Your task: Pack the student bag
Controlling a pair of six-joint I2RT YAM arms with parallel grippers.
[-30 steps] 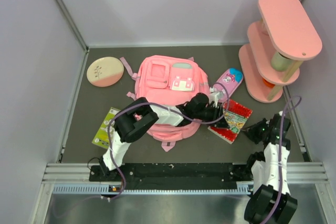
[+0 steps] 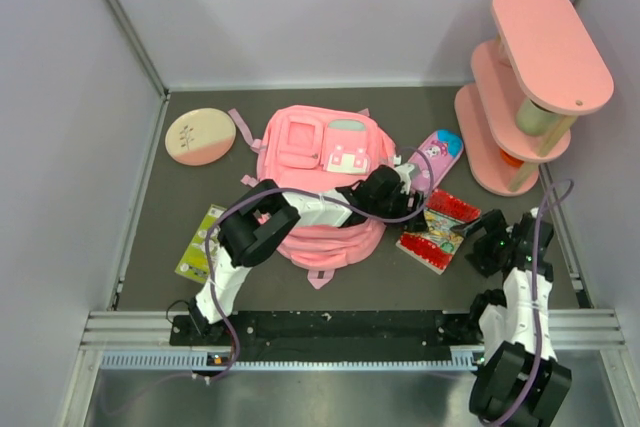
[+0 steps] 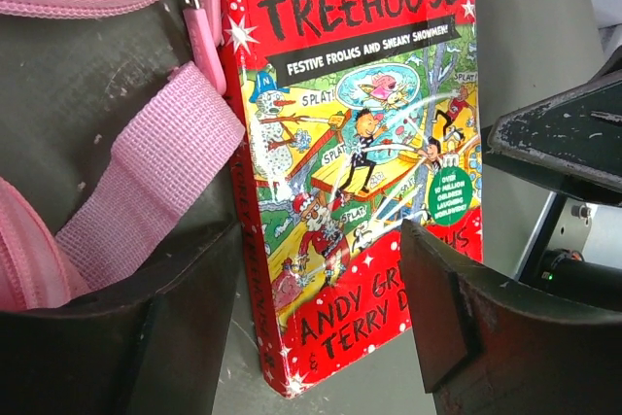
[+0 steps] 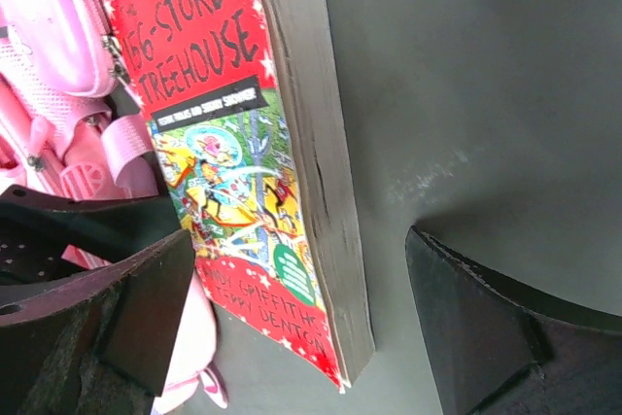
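The red Treehouse book (image 2: 438,242) (image 3: 360,162) (image 4: 233,172) lies on the dark table right of the pink backpack (image 2: 310,147). My left gripper is part open above the book's left edge, its fingertips either side of the cover in its wrist view. My right gripper stands open at the book's other side, the book's page edge between its fingers in view; whether they touch it is not clear. A pink pencil case (image 2: 435,157) lies just behind the book.
A pink shelf unit (image 2: 545,37) stands at the back right. A round plate (image 2: 200,137) sits at the back left, a yellow-green book (image 2: 195,252) at the front left. Bare table lies in front of the backpack.
The left gripper has shifted slightly over the book compared with earlier. The right gripper has moved only slightly near the book's right edge. The book looks unmoved.
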